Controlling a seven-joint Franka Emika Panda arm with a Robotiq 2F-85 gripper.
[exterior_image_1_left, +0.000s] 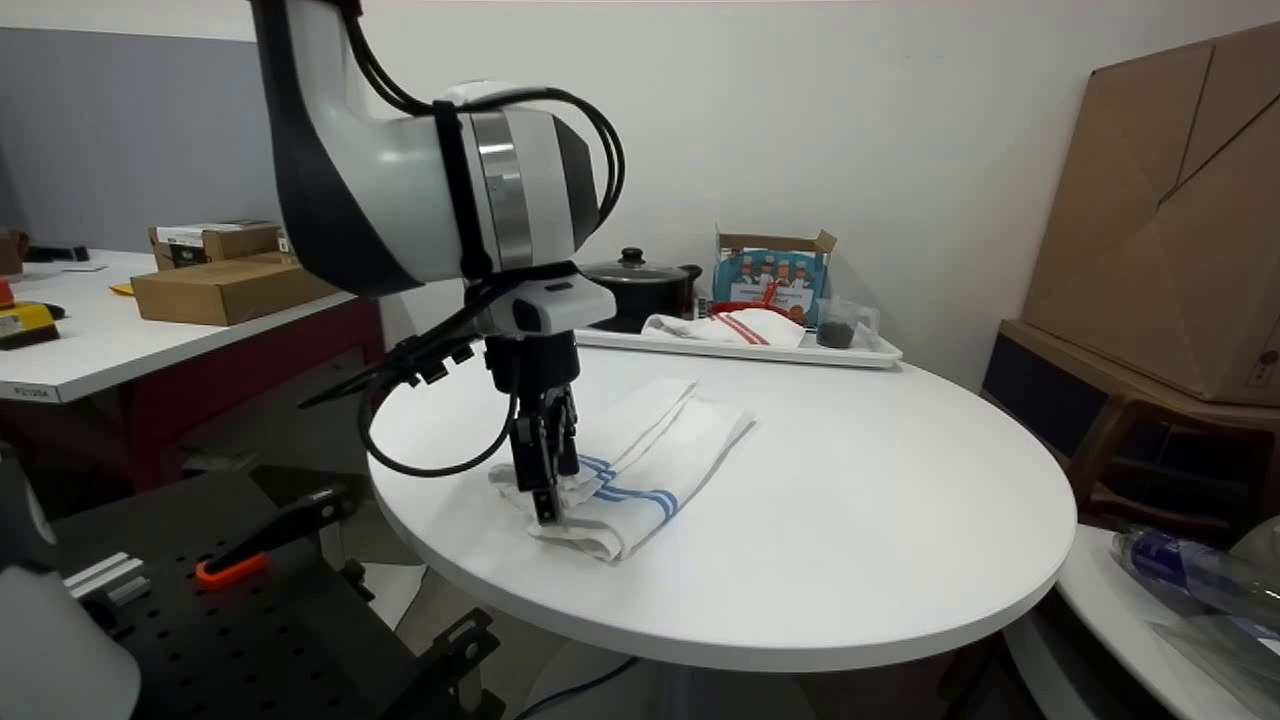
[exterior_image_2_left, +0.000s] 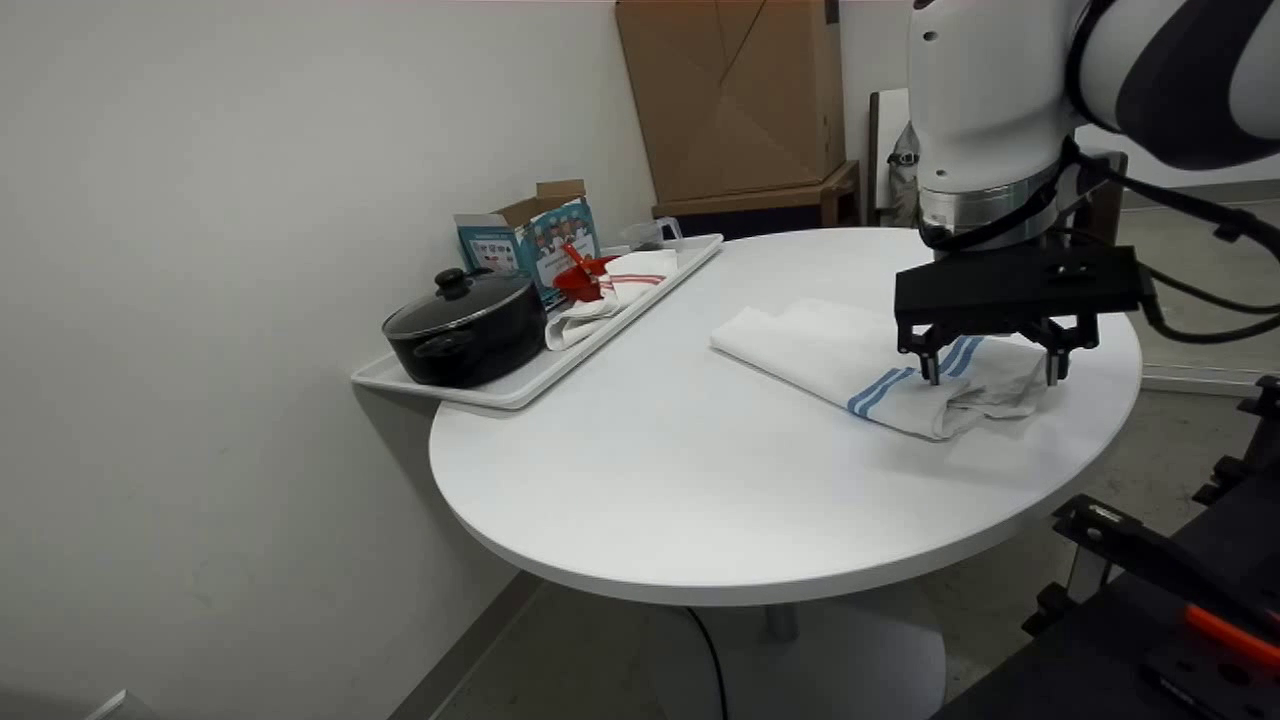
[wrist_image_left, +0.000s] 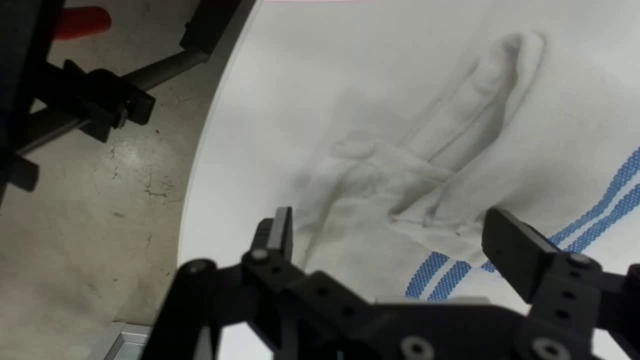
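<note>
A white towel (exterior_image_1_left: 678, 462) with blue stripes lies folded on the round white table (exterior_image_1_left: 876, 516), near the edge closest to the robot base. In the wrist view the towel (wrist_image_left: 570, 132) has a raised fold and a crumpled end between the two fingers. My gripper (exterior_image_2_left: 993, 370) points down over that end, its fingers wide apart. One finger (exterior_image_2_left: 931, 367) is above the towel by the blue stripes, the other (exterior_image_2_left: 1056, 365) by the towel's outer edge. Nothing is gripped. Whether the fingertips touch the cloth, I cannot tell.
Against the wall, a white tray (exterior_image_2_left: 528, 390) carries a lidded black pot (exterior_image_2_left: 468, 330), a red-striped towel (exterior_image_2_left: 636, 274), a blue box (exterior_image_2_left: 561, 246) and a clear cup (exterior_image_1_left: 849, 322). The table's right side is bare. A black pegboard cart (exterior_image_1_left: 240, 600) stands by the near edge.
</note>
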